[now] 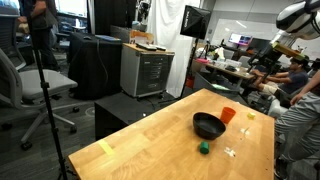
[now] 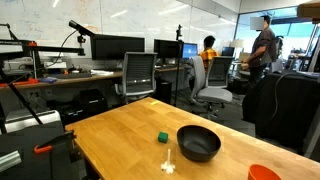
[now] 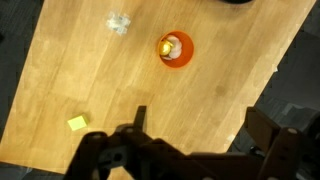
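Observation:
My gripper is open above the table, its fingers wide apart with only bare wood showing between them. Ahead of it in the wrist view stands an orange-red cup (image 3: 175, 48) with something yellow and something pale inside. The black bowl (image 1: 209, 125) rests near the middle of the table, beside the cup (image 1: 228, 115). A green block (image 2: 163, 137) lies near the bowl, with a small white object (image 2: 168, 163) close by. On the wood to the left in the wrist view is a yellow block (image 3: 77, 122).
The wooden table (image 1: 150, 145) has wide clear room on the side away from the arm, apart from a yellow patch (image 1: 106, 147) near its edge. Dark floor lies beyond the table edges. A black case (image 1: 130, 117) stands behind the table.

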